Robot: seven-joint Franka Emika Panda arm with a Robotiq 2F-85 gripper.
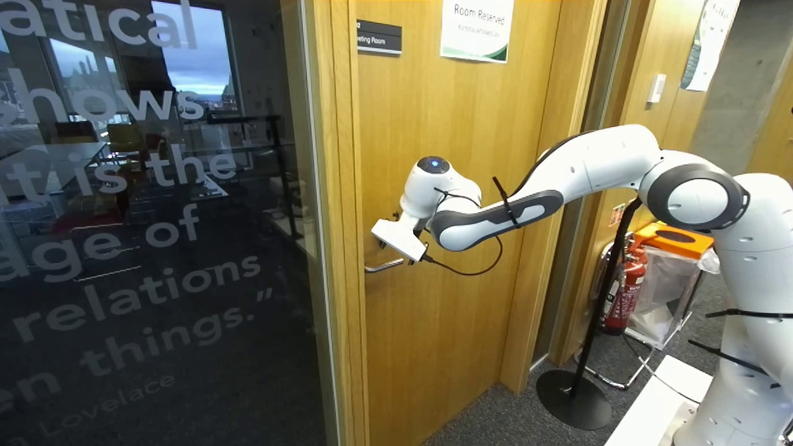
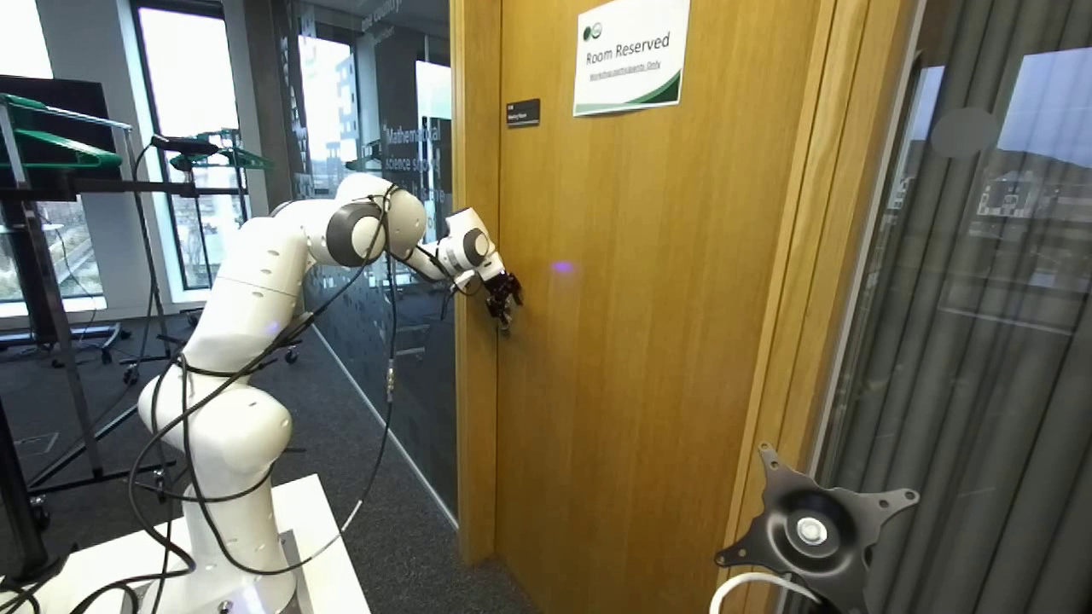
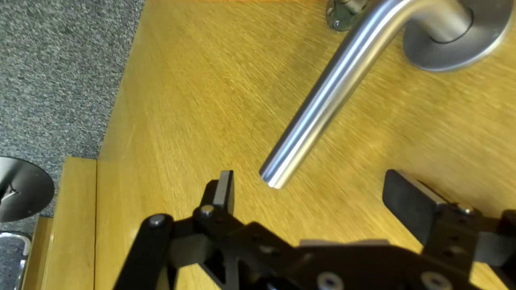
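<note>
A silver lever handle (image 3: 323, 106) is fixed to the wooden door (image 3: 193, 106), its free end pointing towards my fingers in the wrist view. My gripper is open, with its two fingers wide apart and nothing gripped. The handle's tip lies just ahead of the gap, nearer the left fingertip (image 3: 223, 190); I cannot tell the exact depth between them. From exterior view 1 the handle (image 1: 383, 266) sticks out below the white hand, which covers part of it. The door is shut in its frame. In exterior view 2 my gripper (image 2: 508, 310) is dark and small beside the door's left edge.
A dark glass wall (image 1: 163, 297) adjoins the door frame on the left. To the right stand a black post base (image 1: 573, 399), a red fire extinguisher (image 1: 626, 286) and an orange-topped bin (image 1: 673, 239). In exterior view 2 a black bracket (image 2: 814, 527) is in the right foreground.
</note>
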